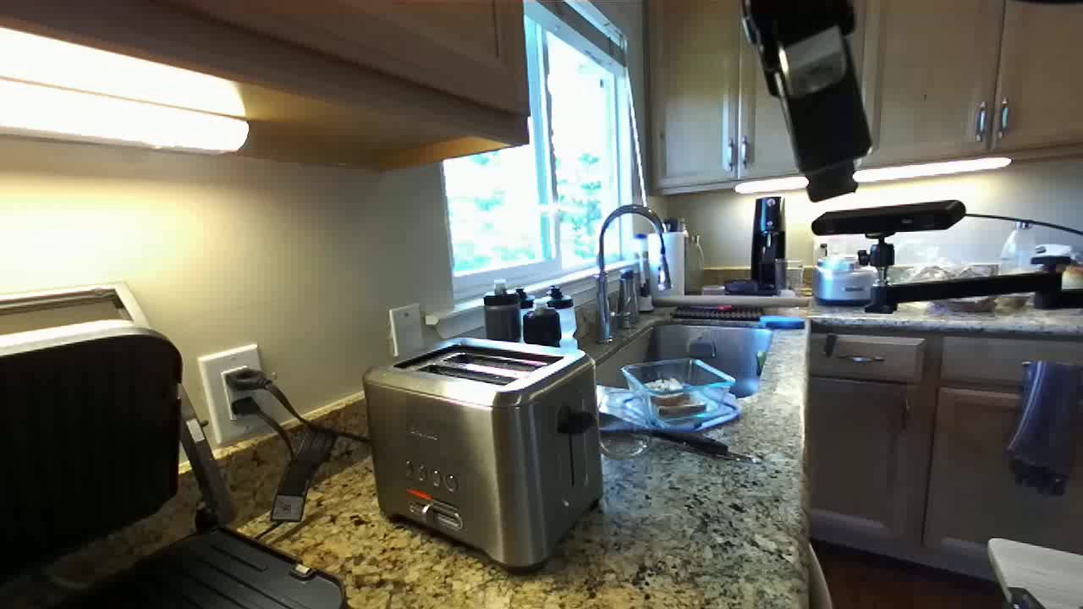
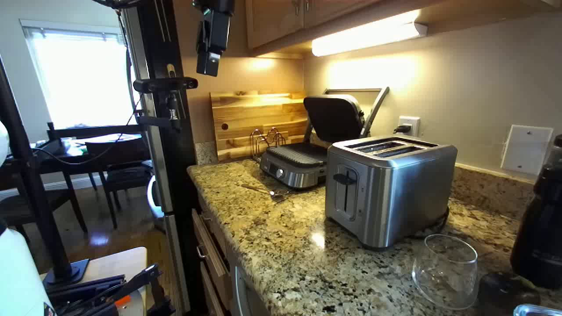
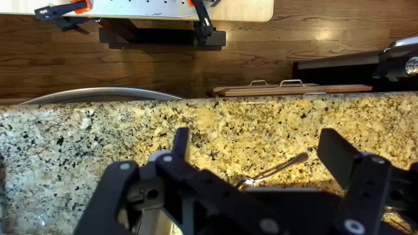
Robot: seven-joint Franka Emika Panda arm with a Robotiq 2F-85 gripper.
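Observation:
High above the granite counter (image 3: 219, 117) hangs my gripper, open and with nothing between its fingers. In exterior view 1 the same gripper (image 1: 832, 183) shows at the upper right, pointing down; exterior view 2 has the gripper (image 2: 208, 66) at the top, left of centre. On the counter, below the gap between the fingers in the wrist view, lies a metal spoon (image 3: 274, 170). A steel toaster (image 1: 487, 457) stands near the wall, its slots facing up. Behind it in exterior view 2 is a contact grill (image 2: 295, 163) with its lid raised.
A clear drinking glass (image 2: 445, 274) stands beside the toaster. Near the sink (image 1: 700, 340) sits a glass dish (image 1: 680, 386) with food in it, and a dark-handled utensil (image 1: 680, 438) lies before it. A wooden board (image 2: 258, 113) leans at the back. The counter's front strip is mostly clear.

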